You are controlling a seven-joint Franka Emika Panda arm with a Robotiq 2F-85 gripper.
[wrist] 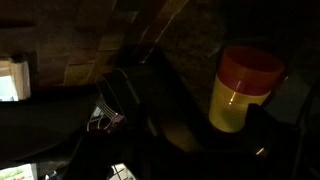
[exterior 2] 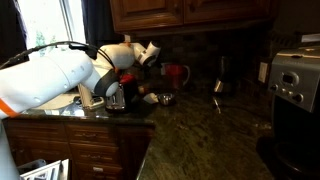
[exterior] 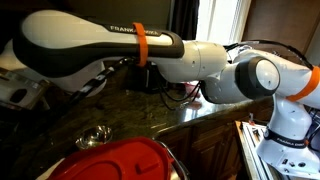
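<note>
In exterior view 2 my gripper (exterior 2: 151, 53) is raised at the far end of the white arm, against the dark back wall below the upper cabinets. A yellow cup-like object with a red upper band (wrist: 243, 88) appears at the right of the wrist view, close to the dark gripper parts. Deep shadow hides the fingers there, so whether they touch this object, or how wide they stand, does not show. In exterior view 1 the arm's own links cross the top, and the gripper end at the left edge is only partly visible.
A red pitcher (exterior 2: 177, 78) and a metal bowl (exterior 2: 167, 99) stand on the counter near the wall. Left of them is a dark appliance (exterior 2: 127, 88). A silver-fronted appliance (exterior 2: 297, 82) occupies the right side. Much of the counter's middle (exterior 2: 215, 140) is bare.
</note>
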